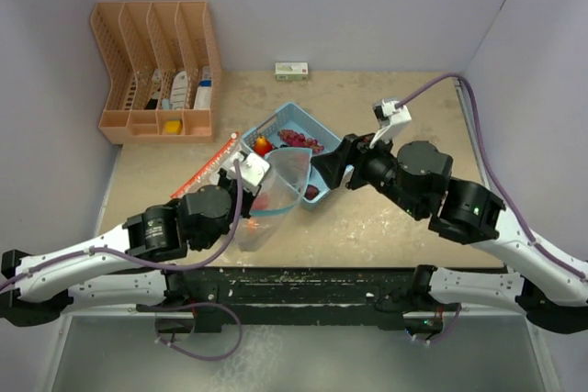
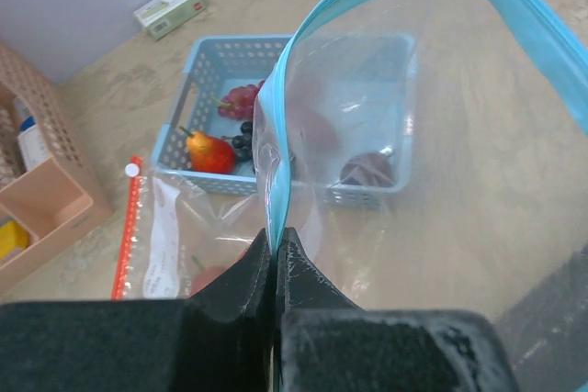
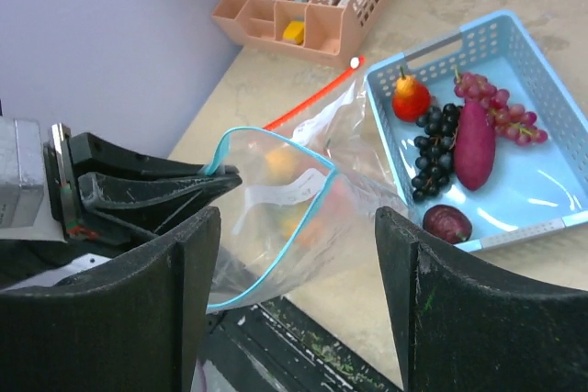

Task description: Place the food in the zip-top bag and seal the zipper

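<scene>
A clear zip top bag (image 3: 354, 204) with a blue-edged mouth gapes open at the front left of the table. Orange and red shapes show blurred through its plastic. My left gripper is shut on the bag's blue edge, raising one side of the mouth. In the right wrist view, my right gripper stands open over the bag's mouth, its fingers empty. The blue basket (image 3: 539, 176) behind holds an orange-red fruit (image 3: 410, 98), black grapes (image 3: 435, 149), red grapes (image 3: 505, 115), a long purple vegetable (image 3: 474, 146) and a dark round one (image 3: 447, 224).
A red strip (image 2: 129, 227) on clear plastic lies left of the basket; whether it belongs to the same bag I cannot tell. The peach rack (image 1: 156, 126) stands back left, a small box (image 1: 291, 71) at the wall. Table on the right is free.
</scene>
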